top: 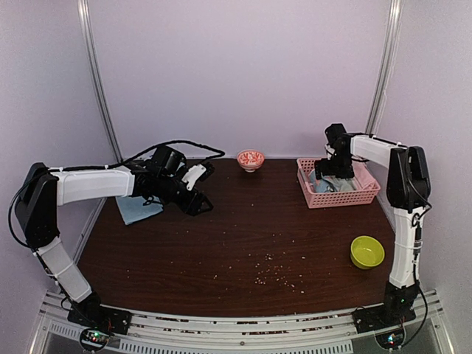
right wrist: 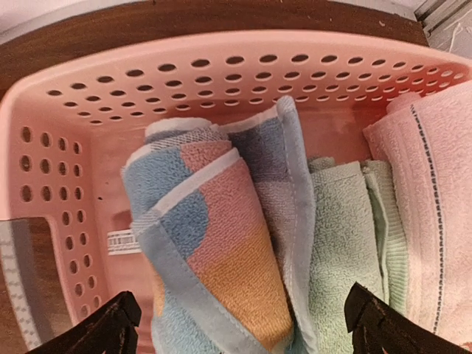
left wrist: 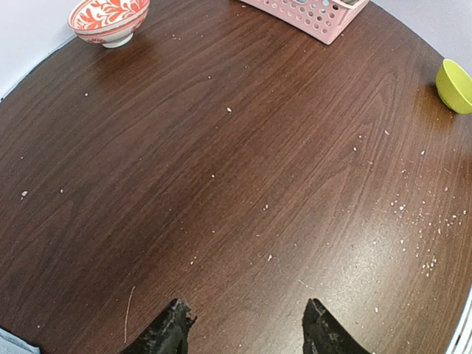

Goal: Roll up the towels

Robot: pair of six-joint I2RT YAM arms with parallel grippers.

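Observation:
In the right wrist view a blue, pink and orange towel (right wrist: 228, 251), rolled or folded, lies in the pink basket (right wrist: 310, 46). Beside it are a pale green towel (right wrist: 345, 228) and a pink towel (right wrist: 442, 199). Over the multicoloured towel my right gripper stands open, its fingers wide apart on either side and nothing gripped. A flat light-blue towel (top: 139, 209) lies at the table's left, partly under the left arm; only its corner (left wrist: 15, 344) shows in the left wrist view. My left gripper hangs open and empty above bare table.
A red-patterned bowl (top: 251, 160) stands at the back edge, left of the basket. A yellow-green bowl (top: 366, 252) sits front right. White crumbs (top: 273, 273) are scattered near the front; the middle of the table is otherwise clear.

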